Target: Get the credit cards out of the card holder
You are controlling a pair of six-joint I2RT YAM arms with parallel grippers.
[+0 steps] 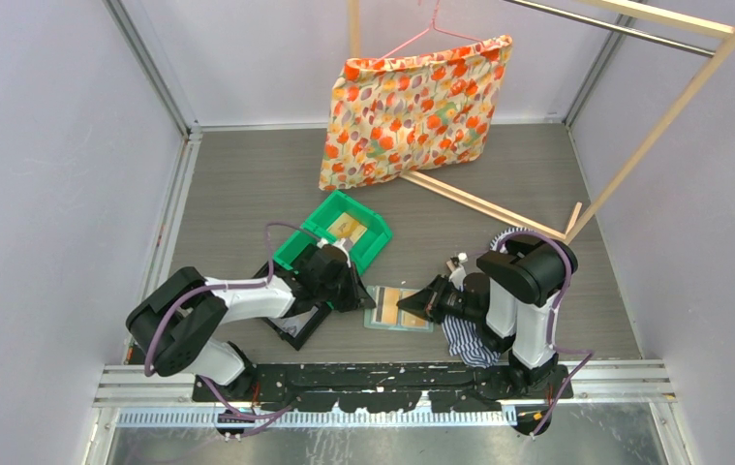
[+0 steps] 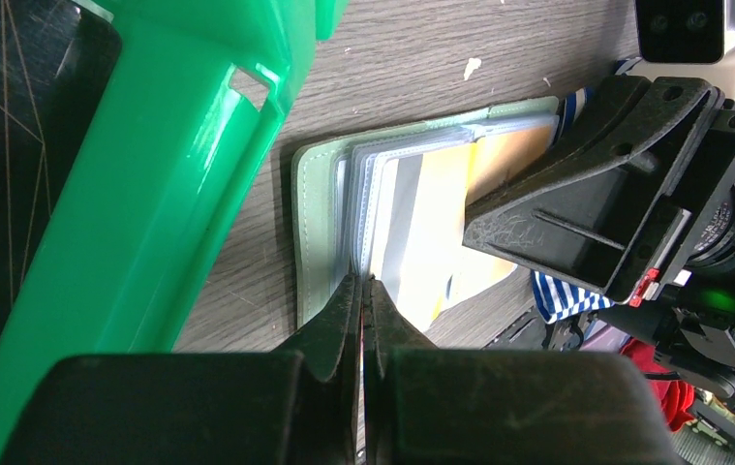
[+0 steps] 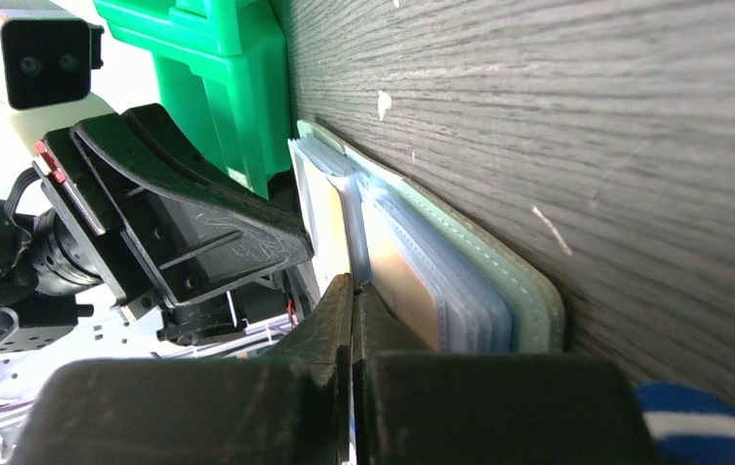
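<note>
The card holder point(image 1: 382, 315) lies open and flat, with a pale green cover point(image 2: 317, 203) and clear sleeves point(image 3: 460, 281). Yellow-and-white cards point(image 2: 445, 194) show through the plastic. At the holder's left edge, my left gripper is shut, its tips against the clear sleeve's edge; whether plastic is pinched between them is hidden. Over the middle of the holder, my right gripper is shut too, tips down at the cards and sleeves, with nothing visible between its fingers. Its black body covers part of the right half in the left wrist view.
Left of the holder stands a green bin point(image 1: 373, 235), close to my left gripper, with a black tray point(image 1: 290, 334) in front. A striped cloth point(image 1: 468, 339) lies under the right arm. Floral fabric point(image 1: 416, 111) hangs at the back.
</note>
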